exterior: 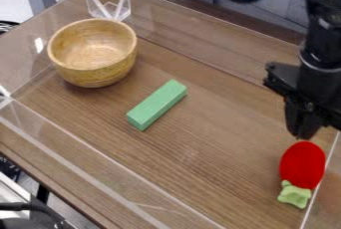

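Observation:
My gripper (306, 130) is shut at the right side, pointing down just above a red rounded object (302, 161) that has a green piece (294, 193) at its lower end, like a toy strawberry or similar. Nothing shows between the fingertips. A green block (158, 104) lies at the middle left of the table.
A wooden bowl (92, 56) stands at the upper left, near a white wire-like object (107, 7). The middle and front of the wooden table (173, 173) are mostly clear.

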